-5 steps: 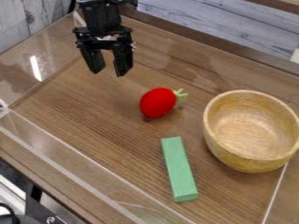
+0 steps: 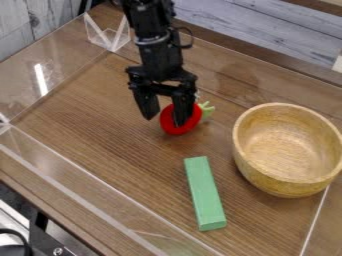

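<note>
The black gripper (image 2: 166,102) is lowered over a red object with a green stem (image 2: 182,122), like a strawberry or pepper, at the middle of the wooden table. Its dark fingers reach down on either side of the upper part of the red object and partly hide it. Whether they touch it or are closed on it is unclear.
A large tan bowl (image 2: 281,150) sits to the right of the red object. A long green block (image 2: 203,192) lies below them. The left and lower-left table (image 2: 94,150) is clear.
The gripper has come from the upper middle down and to the right, onto the red object. The bowl and green block are unmoved.
</note>
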